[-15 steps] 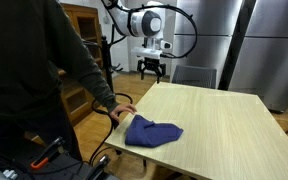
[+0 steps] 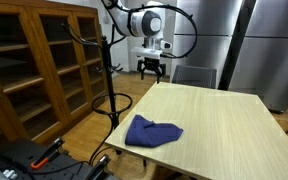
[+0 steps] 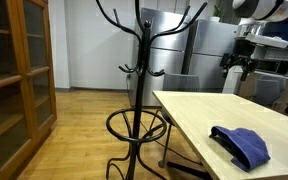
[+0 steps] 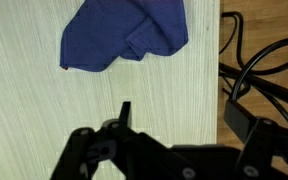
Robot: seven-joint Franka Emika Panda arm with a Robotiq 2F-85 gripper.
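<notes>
A dark blue cloth [image 2: 152, 132] lies folded and crumpled on the near left part of the pale table. In the second exterior view the same cloth [image 3: 242, 146] is near the table's edge, one part slightly raised. From the wrist, the cloth [image 4: 124, 32] appears at the top, ahead of my gripper and apart from it. The fingers stand wide, with only bare tabletop and the table's edge visible between them. Part of the cloth is cut off by the top of the wrist view.
A black coat rack [image 3: 137, 125] stands on the floor beside the table. Black curved parts of the coat rack show beyond the table edge. A white robot arm is at the table's far end, near a grey chair [image 2: 194, 78]. Most of the tabletop is clear.
One second ago a dark-sleeved person reached a hand to the cloth's left side; now they are out of view. Now they are gone. The cloth looks unmoved.
</notes>
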